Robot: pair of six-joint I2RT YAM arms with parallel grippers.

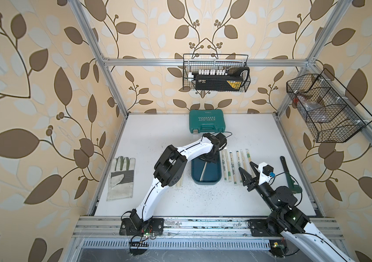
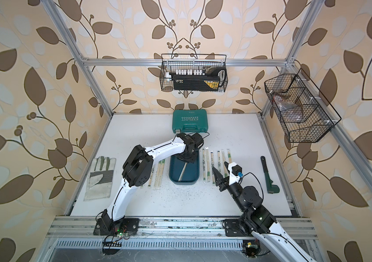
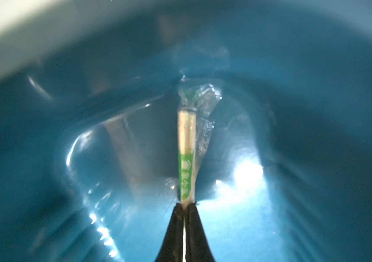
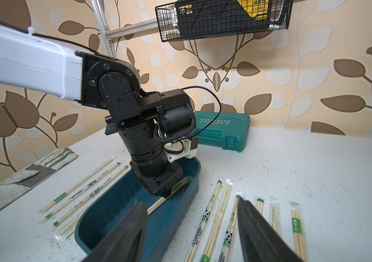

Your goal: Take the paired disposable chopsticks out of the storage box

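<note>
One wrapped chopstick pair (image 1: 203, 171) lies slantwise on the floor of the dark blue box (image 1: 206, 183). In the left wrist view, its green-labelled end (image 3: 186, 172) with clear wrapper points away from my left gripper. That gripper reaches down inside the box, shut, its tips pinching the pair between them. My right gripper stands part open and empty, to the right of the box and above the table. Several wrapped pairs lie outside the box on the right, among them one pair (image 4: 297, 231) with a green band.
More wrapped pairs (image 2: 159, 174) lie left of the box. A green case (image 1: 207, 120) stands behind it. Gloves (image 1: 121, 179) rest at the far left, and a dark green tool (image 1: 289, 176) at the far right. The table's front strip is clear.
</note>
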